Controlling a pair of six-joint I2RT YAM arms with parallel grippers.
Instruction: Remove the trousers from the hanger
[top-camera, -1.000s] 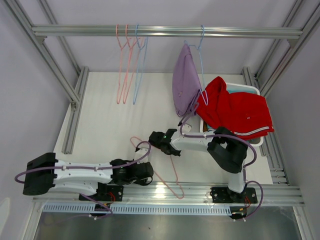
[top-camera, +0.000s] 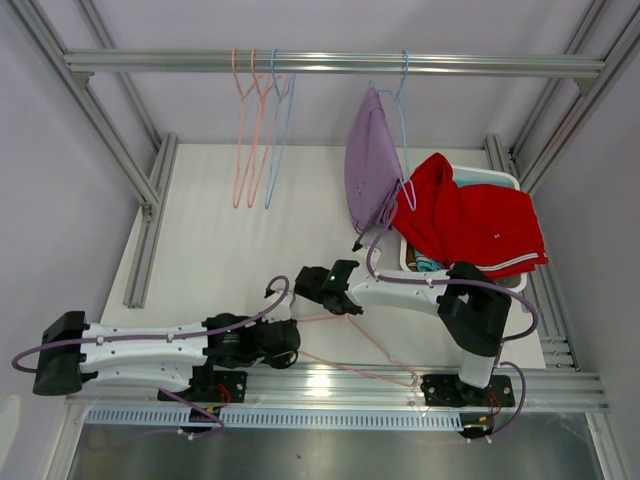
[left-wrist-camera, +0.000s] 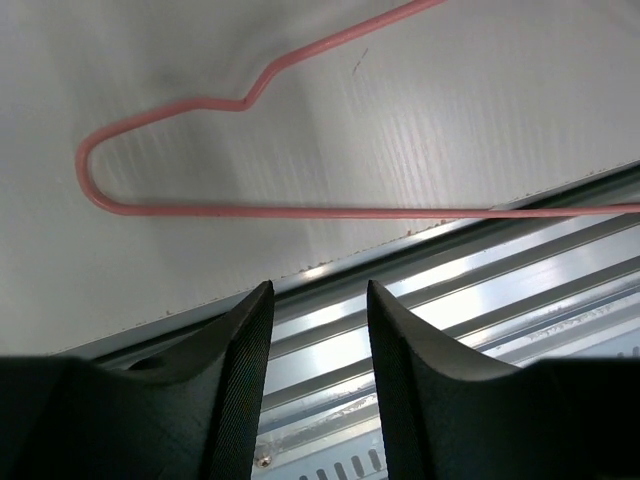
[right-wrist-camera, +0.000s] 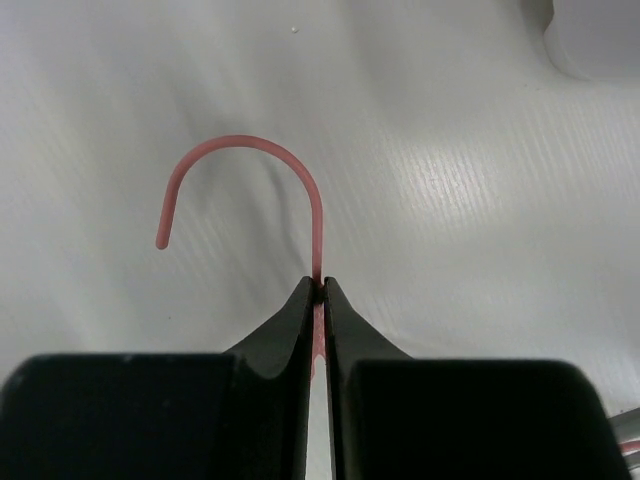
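Purple trousers (top-camera: 368, 165) hang folded on a blue hanger (top-camera: 404, 120) on the rail at the back right. A pink hanger (top-camera: 388, 358) lies flat on the white board at the front middle. My right gripper has its fingers closed round that hanger's wire, just below the hook (right-wrist-camera: 238, 140). My left gripper is open with nothing between its fingers; the hanger's wire lies beyond its tips in the left wrist view.
Several empty pink and blue hangers (top-camera: 262, 140) hang from the rail (top-camera: 170, 62). A white basket (top-camera: 505, 283) with red clothing stands at the right. The board's left part is clear.
The pink hanger on the board has swung and shifted to the right. The right arm has moved slightly right; the left arm shifted a little up and left.
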